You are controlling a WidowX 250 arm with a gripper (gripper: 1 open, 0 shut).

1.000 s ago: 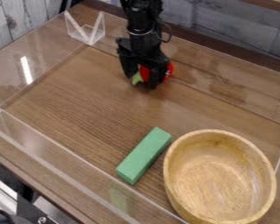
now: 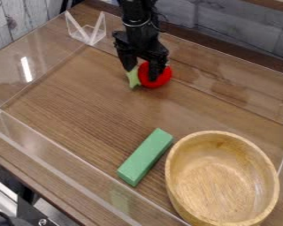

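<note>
My black gripper [image 2: 143, 63] is at the back centre of the table, over a red round object [image 2: 158, 79] and a small light green piece [image 2: 132, 78] beside it. The fingers overlap the red object's upper part; whether they are open or shut on it I cannot tell.
A large tan bowl [image 2: 222, 205] fills the front right, with a green bar [image 2: 145, 157] to its left. A clear wire-like or plastic item [image 2: 87, 28] stands at the back left. The wooden table [image 2: 73, 110] is clear at centre left and right.
My gripper has shifted slightly over the red object, which now shows more fully than about a second ago. The bowl and green bar are unchanged.
</note>
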